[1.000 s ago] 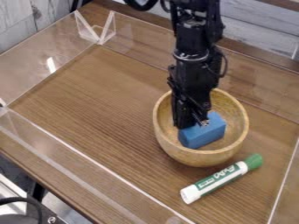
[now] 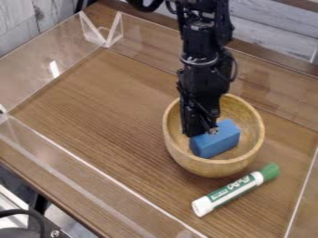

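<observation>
A black gripper (image 2: pixel 199 124) hangs from the arm into a light wooden bowl (image 2: pixel 188 160), above and left of a blue block (image 2: pixel 218 142) lying in the bowl. Its lower end is dark against the bowl, and no object shows held in it; it looks shut. A white tube with a green cap (image 2: pixel 233 191) lies on the table in front of the bowl, to the right.
The wooden table (image 2: pixel 87 121) is clear to the left of the bowl. Transparent side walls and a white bracket (image 2: pixel 104 33) edge it at the back left. Dark cables show at the lower left corner.
The arm and gripper have shifted very slightly left. The bowl, block and tube look unmoved.
</observation>
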